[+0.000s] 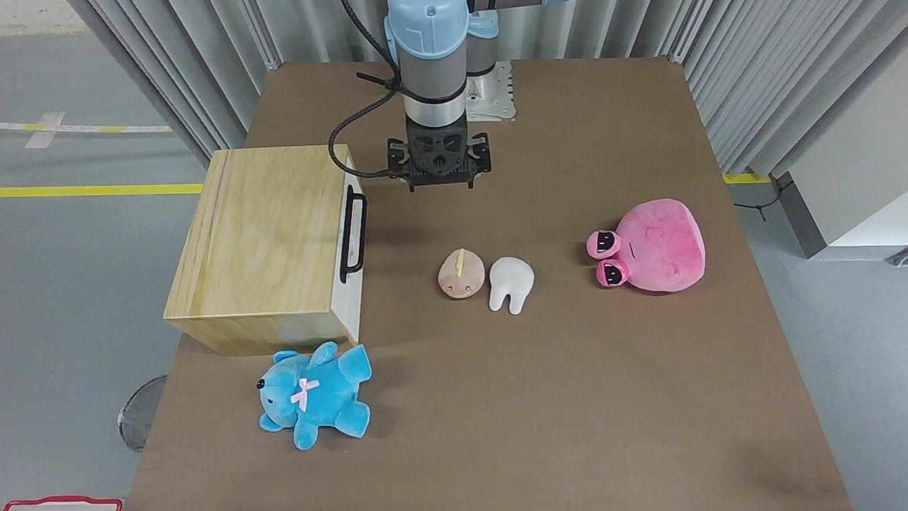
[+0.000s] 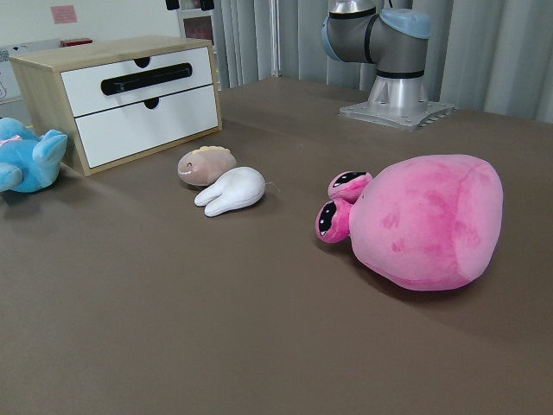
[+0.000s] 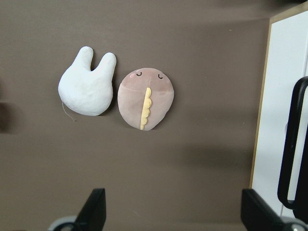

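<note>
My gripper hangs over the table, pointing down, open with nothing between its fingers. Below it lie a white tooth-shaped plush [image 1: 511, 281] and a round pinkish-beige plush [image 1: 460, 272] with a yellow strip, side by side. To the left in the front view stands a wooden two-drawer cabinet [image 1: 255, 230] with white fronts and a black handle [image 3: 287, 154]; both drawers appear shut.
A blue bear plush [image 1: 328, 396] lies in front of the cabinet. A pink plush [image 1: 655, 243] with eye stalks lies on the right. The table's front middle [image 1: 553, 409] is bare.
</note>
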